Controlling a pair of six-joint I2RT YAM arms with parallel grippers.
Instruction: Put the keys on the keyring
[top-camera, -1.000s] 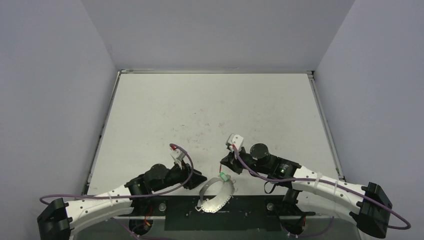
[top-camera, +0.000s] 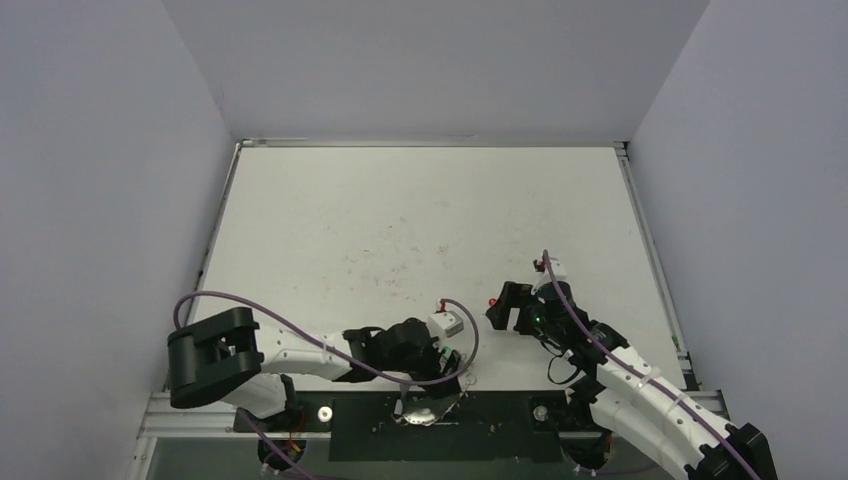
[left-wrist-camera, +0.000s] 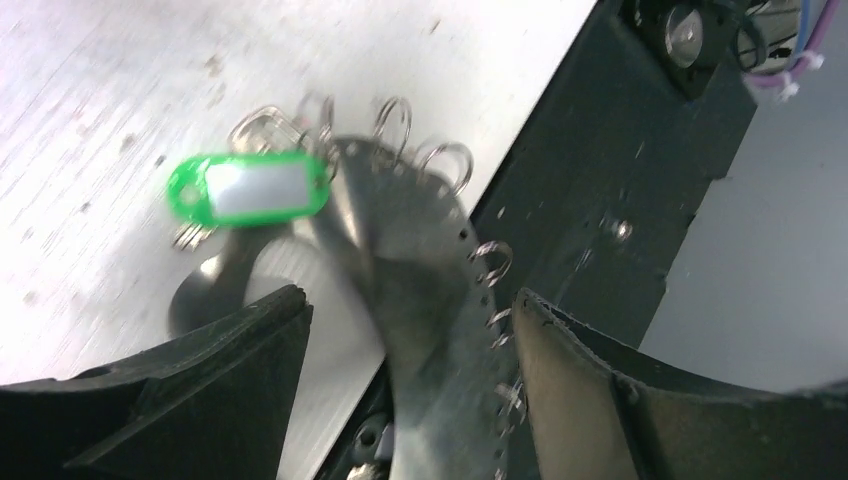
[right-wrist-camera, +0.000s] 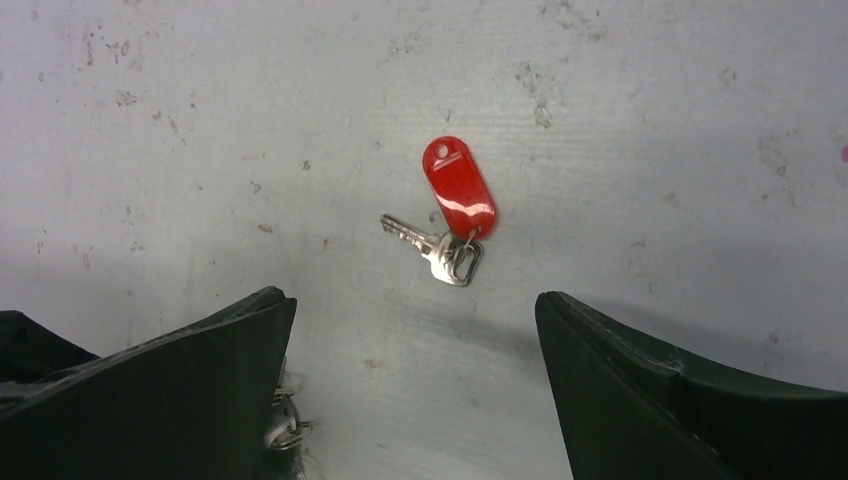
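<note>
The keyring (left-wrist-camera: 415, 265) is a curved metal band with several small wire rings along its edge. By its upper end is a green tag (left-wrist-camera: 255, 188) with a key (left-wrist-camera: 265, 128) partly hidden behind it. My left gripper stands open, the band between its fingers. In the right wrist view, a red tag (right-wrist-camera: 462, 190) and its silver key (right-wrist-camera: 440, 255) lie flat on the table. Beyond the fingertips of my open, empty right gripper, both are untouched. From the top, the left arm hides most of the keyring.
The keyring reaches from the white table (top-camera: 400, 200) over its front edge onto a dark panel (top-camera: 520, 450). Behind both arms the tabletop is clear. Some rings (right-wrist-camera: 285, 430) show at the lower left of the right wrist view.
My left gripper has moved right, over the keyring. My right gripper has moved right, away from the green tag, and the red tag now shows beside it on the table.
</note>
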